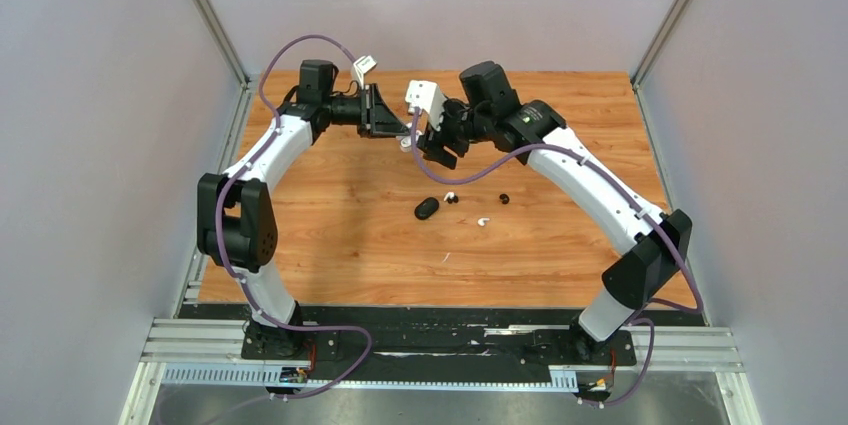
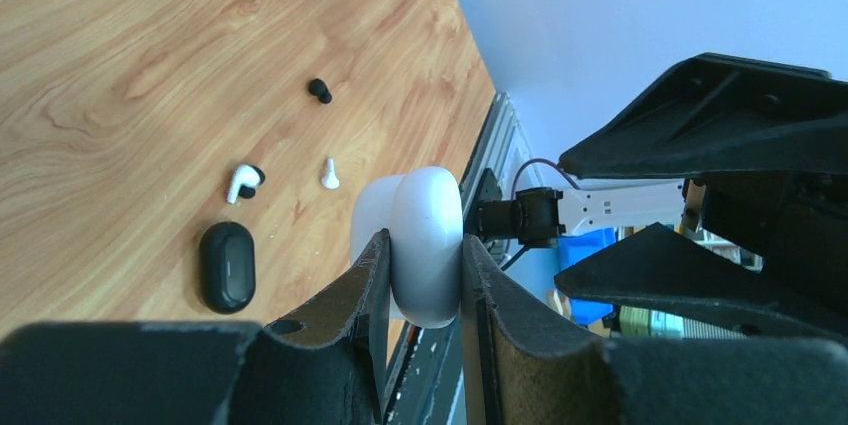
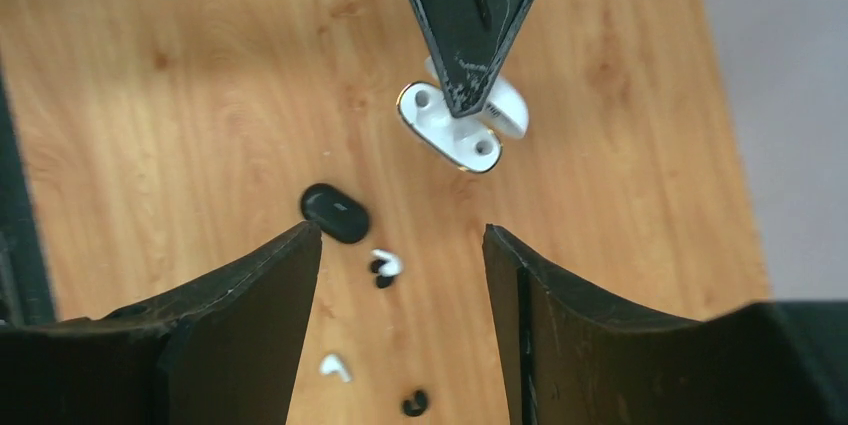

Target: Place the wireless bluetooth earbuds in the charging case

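Note:
The white charging case [image 2: 425,245] is pinched between the fingertips of my left gripper [image 1: 401,133], held above the table. Its lid stands open, and two round wells show empty on the face of the case [image 3: 460,140] in the right wrist view. My right gripper is open close by, nothing between its fingers. One white earbud [image 2: 330,174] lies alone on the table. Another white earbud [image 2: 241,183] lies against a black earbud [image 2: 255,176]. A further black earbud [image 2: 320,91] rests apart from them.
A closed black case [image 1: 427,208] lies mid-table near the paired earbuds. Purple cables run along both arms, and the right one [image 1: 455,181] loops over the table. Much of the wooden tabletop [image 1: 340,245] is bare.

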